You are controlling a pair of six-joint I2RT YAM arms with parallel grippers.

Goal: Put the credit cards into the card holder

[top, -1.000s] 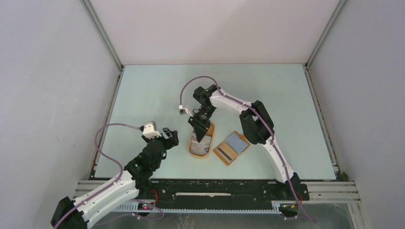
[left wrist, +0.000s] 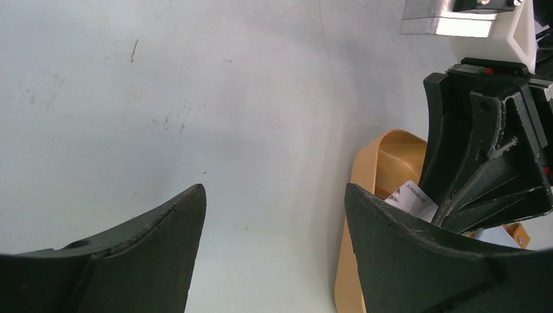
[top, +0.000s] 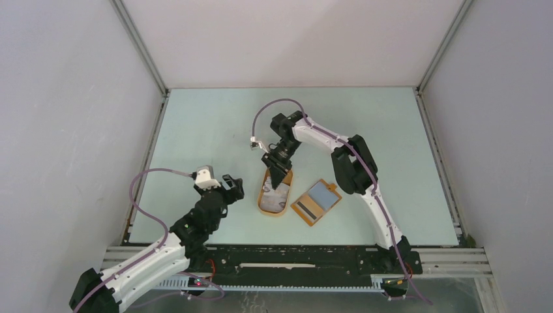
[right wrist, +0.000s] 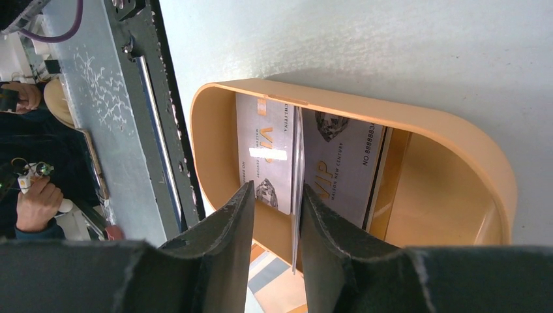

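Silver-grey VIP cards (right wrist: 264, 140) lie in a tan oval box (top: 273, 214). One thin card (right wrist: 298, 169), seen edge-on, stands up from the others. My right gripper is over the box with its fingers apart. That edge-on card is in the gap, close to the right-hand finger, with clear space on its other side. To the right of the box lies the tan card holder (top: 304, 210), with a blue-grey panel and a dark stripe. Well left of the box, my left gripper stands open with nothing between its fingers.
The box wall (right wrist: 391, 114) rises around the cards, close to the right fingers. One end of the box (right wrist: 450, 202) is empty. Behind and to both sides, the pale table (top: 215, 124) is clear.
My right gripper has shifted a little to the right and toward the back, still over the box. The left arm, box and card holder have stayed in place.
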